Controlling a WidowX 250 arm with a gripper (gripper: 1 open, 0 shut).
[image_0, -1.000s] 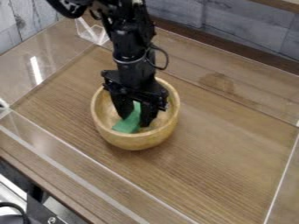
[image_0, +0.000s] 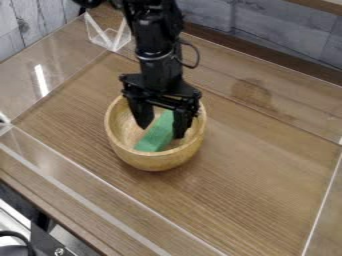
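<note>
A round light wooden bowl (image_0: 126, 143) sits in the middle of the wooden table, with a green object (image_0: 154, 138) lying in it. My black gripper (image_0: 158, 112) comes down from the top over the back of the bowl, its fingers open on either side, above and around the green object's far end. Whether the fingertips touch the object cannot be told.
The wooden table (image_0: 254, 170) is clear to the right and left of the bowl. A clear plastic item (image_0: 107, 30) lies at the back left, near the table's edge.
My gripper has moved up and back from low inside the bowl, uncovering more of the green object. The bowl has stayed about in place.
</note>
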